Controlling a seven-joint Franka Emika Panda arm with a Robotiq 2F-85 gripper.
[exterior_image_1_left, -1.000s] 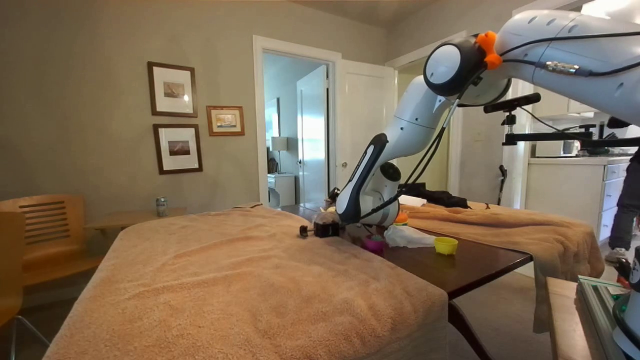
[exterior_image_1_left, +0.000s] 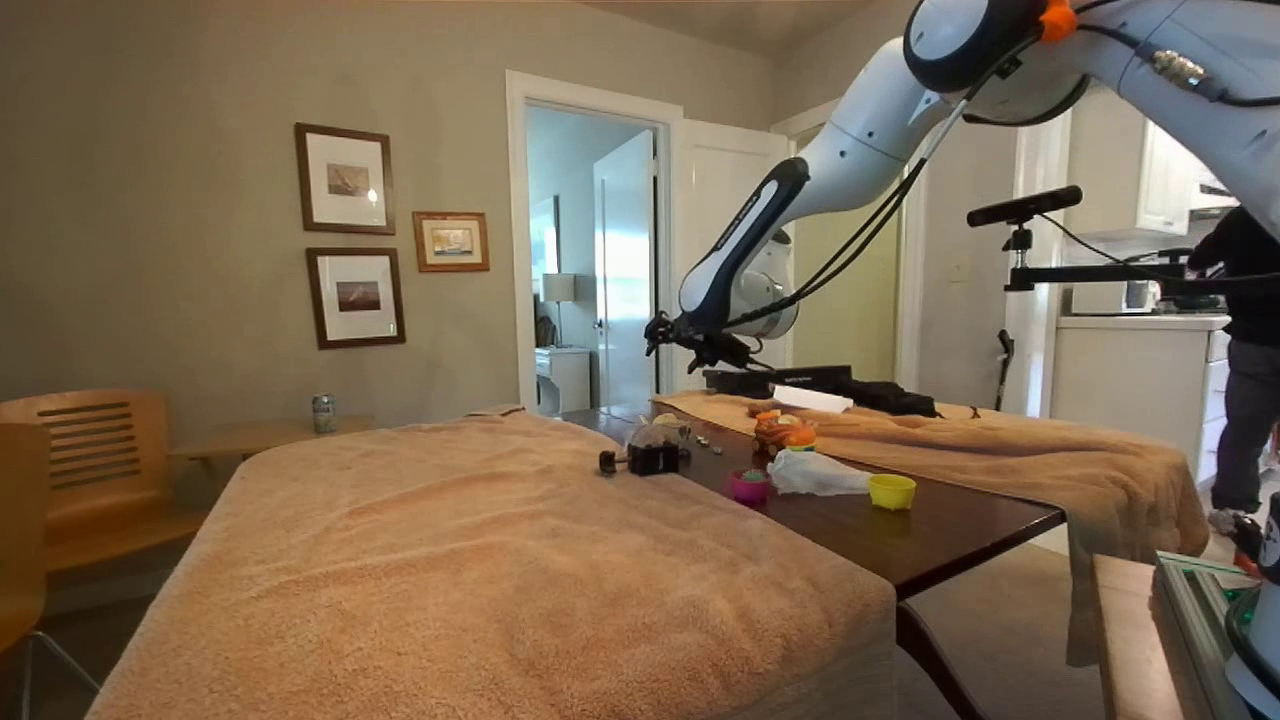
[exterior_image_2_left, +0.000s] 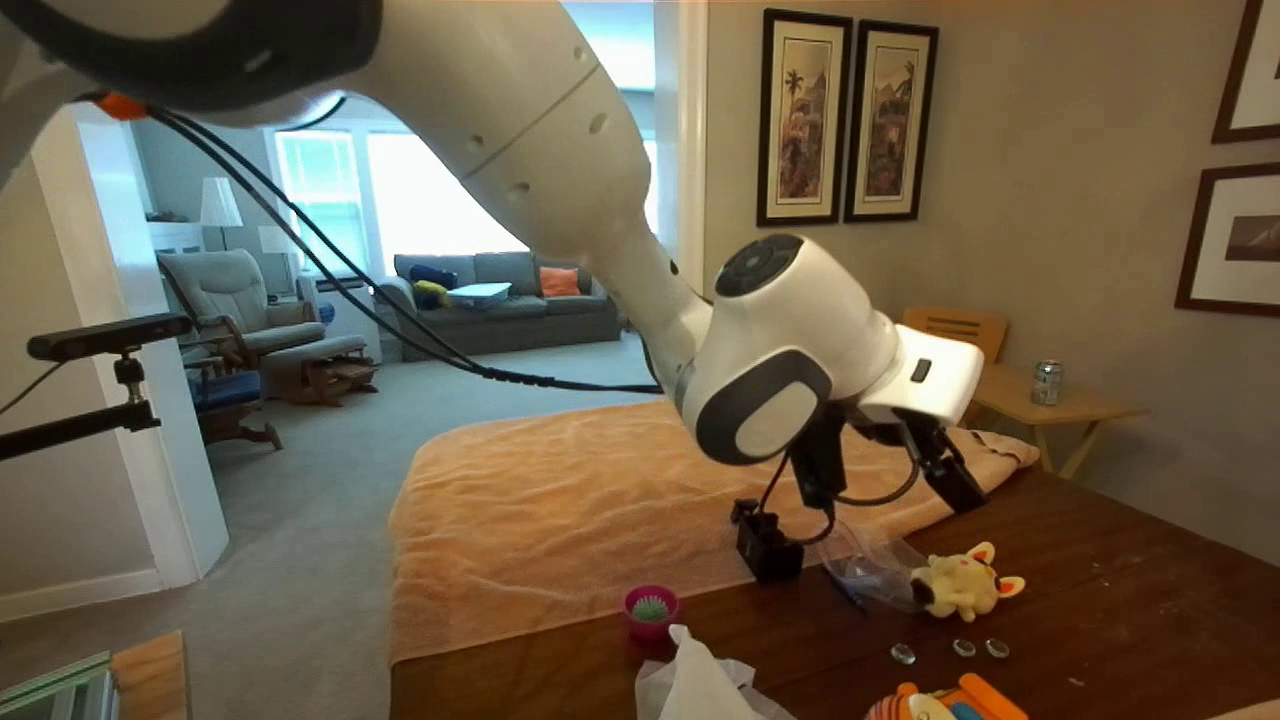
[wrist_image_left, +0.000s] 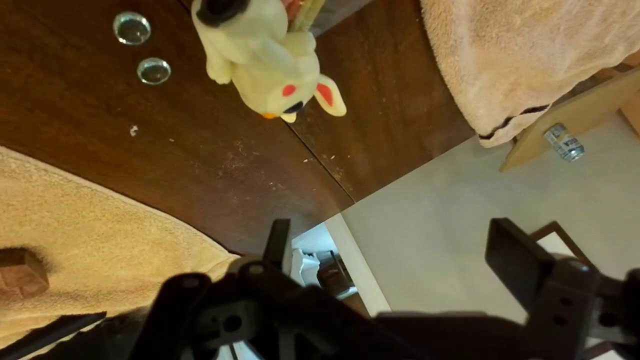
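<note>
My gripper is open in the wrist view, its two dark fingers wide apart with nothing between them. In exterior view 1 the gripper (exterior_image_1_left: 686, 348) hangs well above the far part of the dark table. A cream toy animal (wrist_image_left: 270, 66) with red-lined ears lies on the wood, apart from the fingers; exterior view 2 has this toy (exterior_image_2_left: 963, 582) at the right beside a clear plastic bag (exterior_image_2_left: 873, 562). Several clear glass pieces, one a round bead (wrist_image_left: 132, 28), are scattered near it. The magenta cup (exterior_image_2_left: 650, 612) holds something green and spiky.
A black box-like object (exterior_image_2_left: 768, 546) stands by the towel edge. White crumpled plastic (exterior_image_1_left: 816, 474), a yellow cup (exterior_image_1_left: 891, 491) and an orange toy (exterior_image_1_left: 782, 432) occupy the table. Orange towels (exterior_image_1_left: 516, 564) flank it. Its near end is bare.
The arm has risen from low over the table, lifting the gripper into clear air. The orange toy and table items it was hiding now show. The cups have stayed put.
</note>
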